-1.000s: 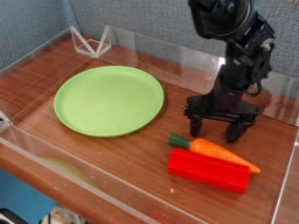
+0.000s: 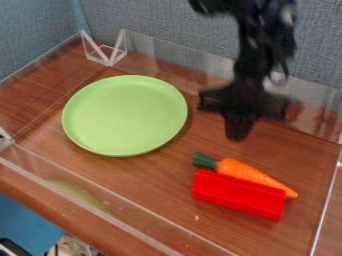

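My black gripper hangs over the right part of the wooden table, blurred, so its fingers are hard to make out. Below it an orange carrot with a green top lies along the back edge of a red box. A large green plate rests to the left, apart from both.
Clear plastic walls with white corner brackets edge the wooden table. Grey padded panels stand behind. The table's middle front is bare.
My gripper has risen from just above the carrot and is now blurred. Carrot, box and plate are unchanged.
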